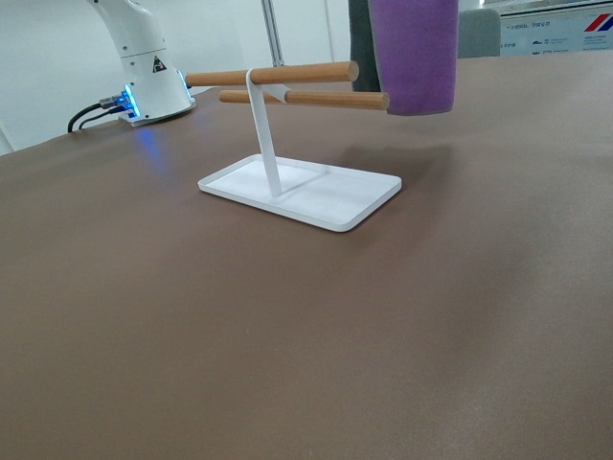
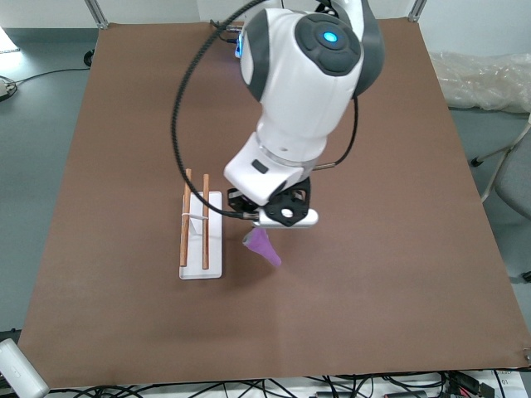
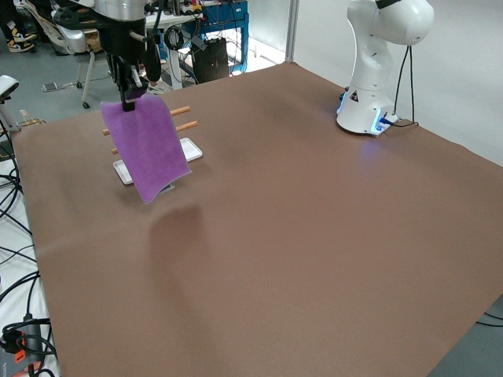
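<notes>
A purple cloth (image 3: 145,149) hangs from the black gripper (image 3: 128,104), which is shut on its upper edge in the right view. In the top view the cloth (image 1: 417,53) hangs above and behind the rack's right ends. The white rack base (image 1: 326,196) carries two wooden bars (image 1: 316,73). In the left view the rack (image 2: 213,249) stands just left of the cloth (image 2: 262,247), and the arm's wrist housing mostly hides the gripper.
The brown table (image 2: 357,290) is otherwise clear around the rack. The arm's white base (image 3: 365,106) stands at the back. Cables run along the table's edge.
</notes>
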